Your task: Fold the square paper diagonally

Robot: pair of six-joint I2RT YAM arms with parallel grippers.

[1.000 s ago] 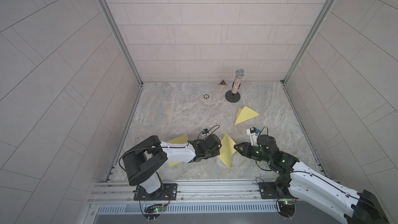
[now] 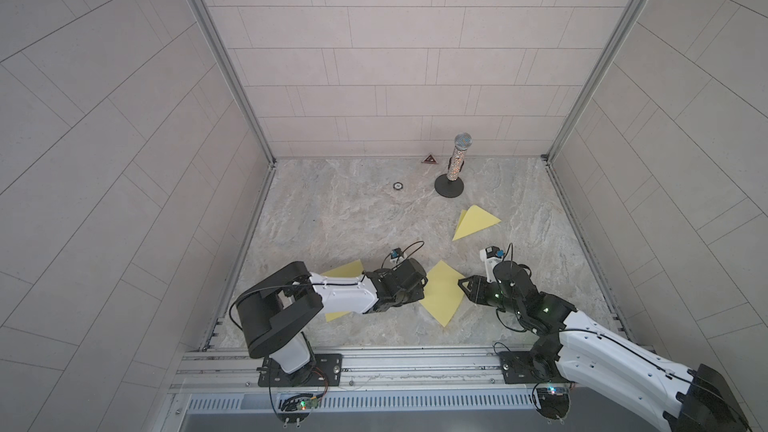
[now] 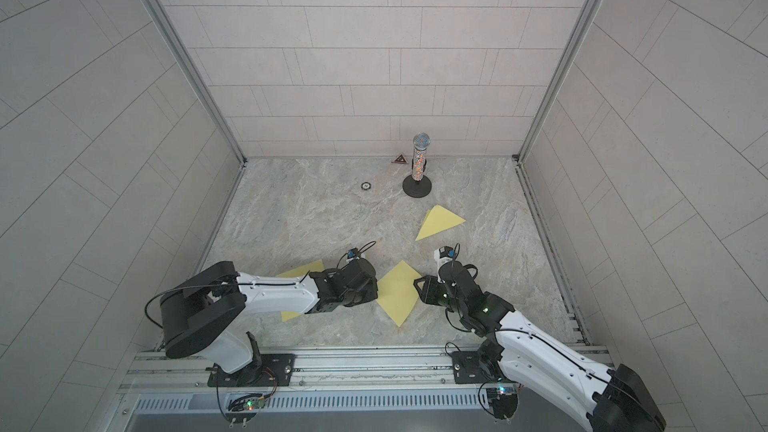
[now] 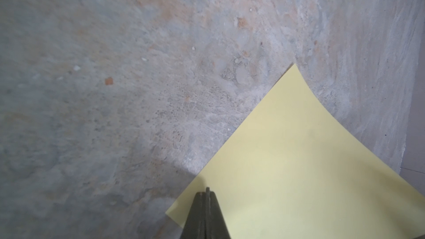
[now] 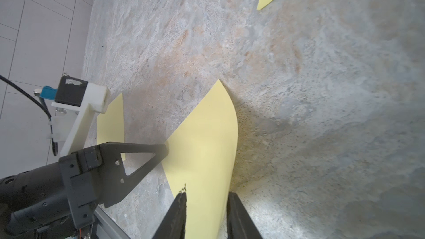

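The yellow square paper (image 2: 442, 294) lies as a diamond between my two arms. In the left wrist view my left gripper is shut, its tips over the paper's left corner (image 4: 178, 211); nothing else shows between them. My right gripper stands open at the paper's right side. Seen from the right wrist, the paper (image 5: 205, 137) bows up along its right edge, which runs through the space between the spread fingers. Whether they touch it I cannot tell. The right corner is hidden by the right gripper in the top views.
A folded yellow paper (image 2: 477, 220) sits farther back. Another yellow sheet (image 2: 345, 269) is partly under the left arm. A microphone-like stand (image 2: 449, 186), a small ring (image 2: 397, 185) and a dark triangle (image 2: 429, 159) occupy the back. The table's middle left is clear.
The paper's right side has spread out to the right into a fuller diamond. My right gripper has shifted slightly right. The left arm has stayed still.
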